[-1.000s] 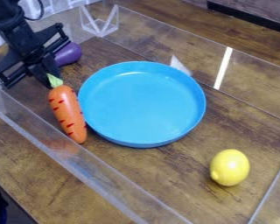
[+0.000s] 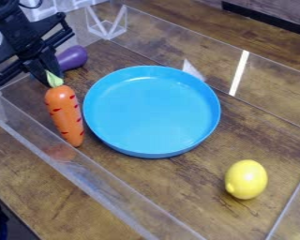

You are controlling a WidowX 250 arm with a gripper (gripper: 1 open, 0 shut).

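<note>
My black gripper [image 2: 45,73] is at the upper left, holding the leafy top of an orange carrot [image 2: 64,114] that hangs beside a blue plate [image 2: 152,111]. A purple eggplant [image 2: 71,56] rests behind the gripper. The fingertips are small and partly hidden at the carrot's top; the fingers look shut, and the leafy top is between them.
A yellow lemon [image 2: 246,179] lies at the lower right. Clear plastic walls border the workspace. The wooden surface [image 2: 190,197] is bare below and right of the plate except for the lemon.
My gripper has shifted slightly up and left. The carrot has moved slightly, its top a little further up and left.
</note>
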